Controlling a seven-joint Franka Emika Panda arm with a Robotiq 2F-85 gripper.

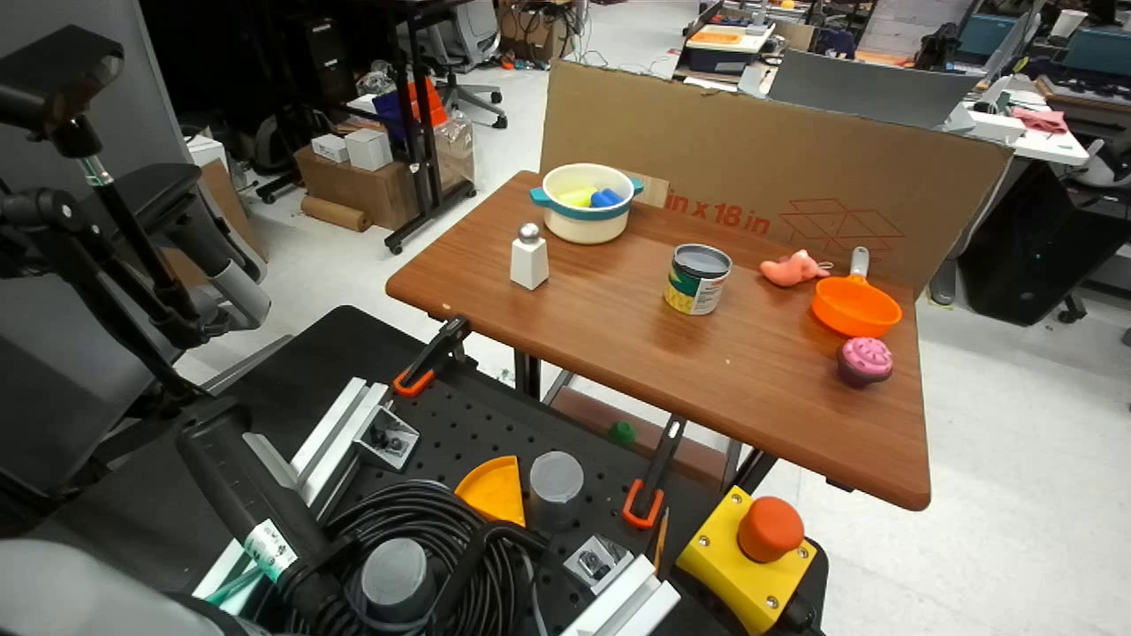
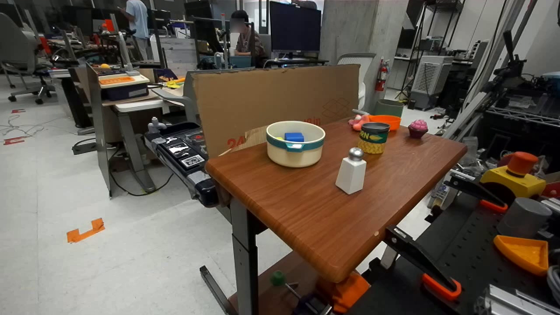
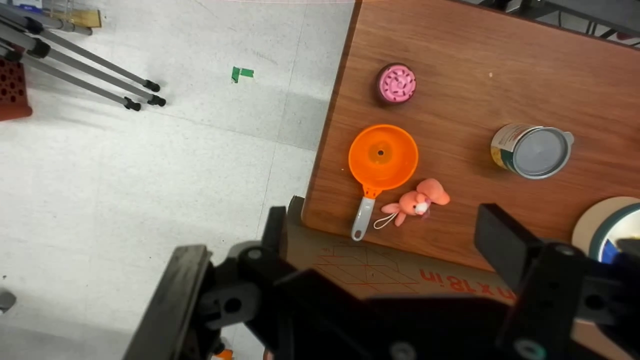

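Observation:
My gripper is open, its two dark fingers wide apart and nothing held between them; it hangs above the table's cardboard-backed edge in the wrist view. Below the gap lie a pink plush toy and an orange strainer-like scoop with a grey handle. Farther off is a pink-topped cupcake. A corn can stands near the middle of the table. On the left side are a white shaker with a metal top and a cream pot holding blue and yellow things. Neither exterior view shows the gripper.
The wooden table has free room in its front middle. A tall cardboard sheet walls off its back edge. Clamps grip the front edge, beside a black pegboard with cables and a yellow box with a red button.

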